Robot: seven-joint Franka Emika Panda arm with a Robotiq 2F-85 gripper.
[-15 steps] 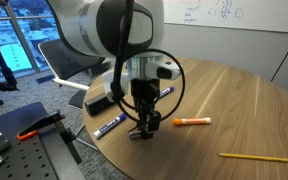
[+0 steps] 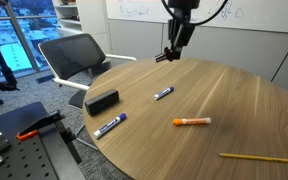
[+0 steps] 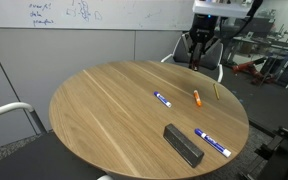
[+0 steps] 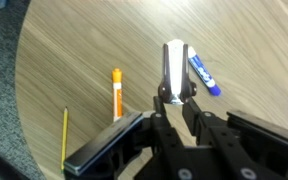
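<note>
My gripper is shut on a slim marker (image 4: pixel 176 64) with a whitish body, which sticks out past the fingertips. In exterior view 1 the gripper (image 2: pixel 171 48) hangs high above the far part of the table, and the marker's dark end (image 2: pixel 166 57) shows below it. The table lies well beneath, clear of the marker. A blue-and-white marker (image 4: pixel 203 75) appears beside the held one in the wrist view, down on the tabletop. Writing or a cap colour on the held marker is too small to tell.
On the wooden table (image 2: pixel 219 85) lie an orange marker (image 2: pixel 192 121), a yellow pencil (image 2: pixel 258 157), a second blue marker (image 2: pixel 111 126) and a dark eraser block (image 2: pixel 102 102). Chairs (image 2: pixel 72 55) stand beyond the edge. The table's left half in exterior view 2 is bare.
My gripper has risen from low over the table's near side and moved toward the far side, carrying the marker. The objects on the table have stayed put.
</note>
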